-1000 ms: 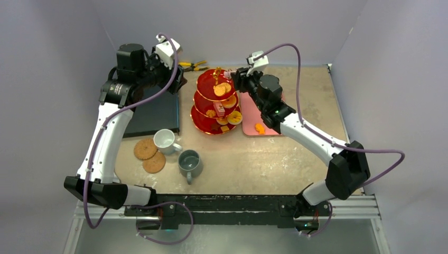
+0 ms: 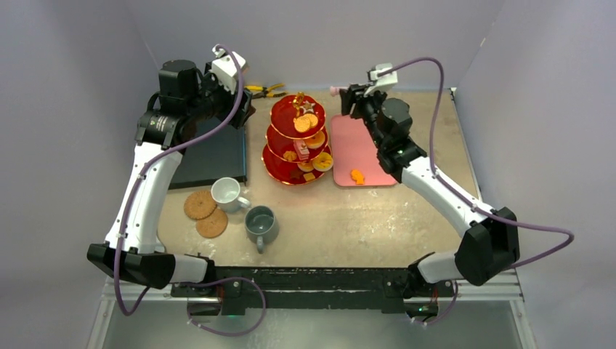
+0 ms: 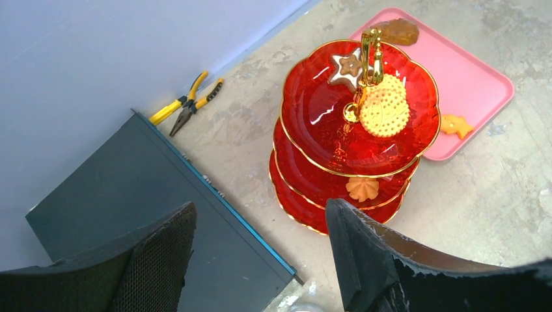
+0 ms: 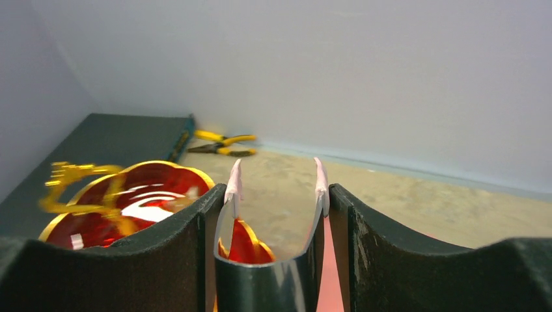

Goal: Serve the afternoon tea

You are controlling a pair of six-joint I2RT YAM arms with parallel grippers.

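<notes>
The red three-tier stand (image 2: 282, 164) holds treats, including a star biscuit (image 3: 344, 65) and round yellow biscuits (image 3: 384, 107) on top. The pink tray (image 3: 475, 94) carries a fish biscuit (image 3: 455, 123) and a brown piece (image 3: 400, 31). My left gripper is left of the stand; its fingers frame the view below, and whether they hold anything is unclear. My right gripper is raised over the tray, right of the stand, part open, holding pink-tipped tongs with nothing seen between the tips.
A white cup (image 2: 225, 189) and grey mug (image 2: 261, 222) stand front left beside round coasters (image 2: 211, 225). A dark board (image 2: 207, 163) lies left, pliers (image 3: 208, 97) behind it. The front right is clear; walls surround the table.
My right gripper has moved right and back, away from the top tier, uncovering the star biscuit there. The left arm is essentially unchanged.
</notes>
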